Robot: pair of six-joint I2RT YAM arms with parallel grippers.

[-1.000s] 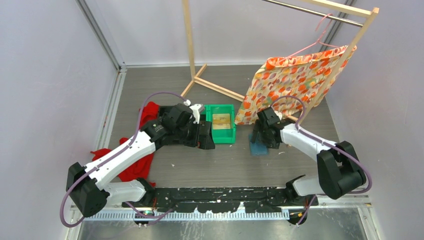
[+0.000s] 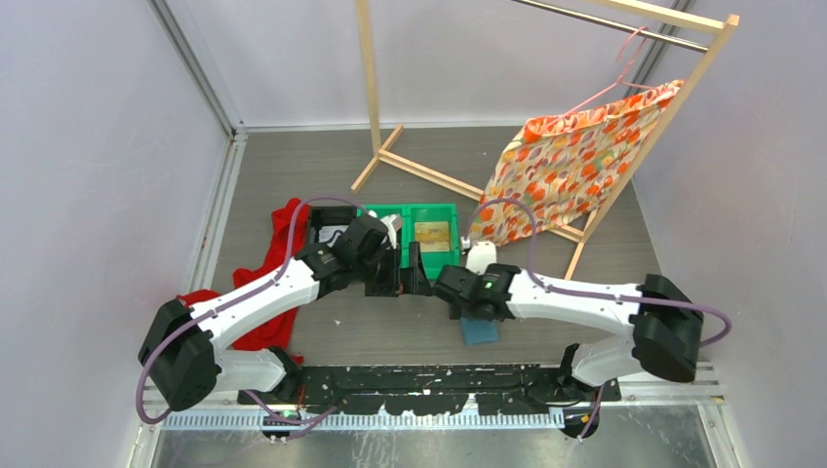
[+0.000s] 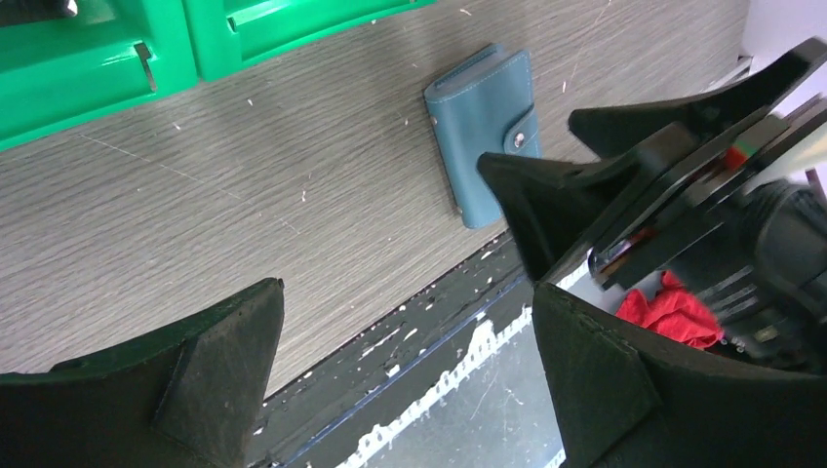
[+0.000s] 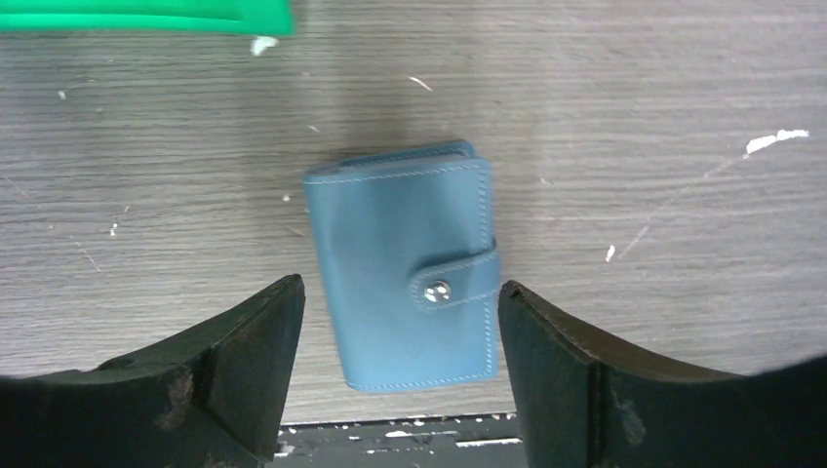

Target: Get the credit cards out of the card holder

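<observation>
The blue card holder (image 4: pixel 390 234) lies closed on the floor, its snap strap (image 4: pixel 453 283) fastened on the right side. In the right wrist view it sits between the parted fingers of my right gripper, the right fingertip close to its strap edge. No card shows. From the top, the holder (image 2: pixel 480 331) pokes out in front of the right gripper, which covers its rear part. My left gripper stands open and empty, left of the holder (image 3: pixel 488 132); the right gripper's dark fingers (image 3: pixel 531 195) show beside the holder there.
A green box (image 2: pixel 446 270) with a yellowish item inside lies behind the grippers. A black box (image 2: pixel 327 212) and red cloth (image 2: pixel 263 336) are at left. Patterned fabric (image 2: pixel 575 166) hangs from a wooden rack at right. Front-middle floor is clear.
The holder has shifted toward the front and left. My right gripper came forward and left from the hanging fabric. The left gripper moved slightly right.
</observation>
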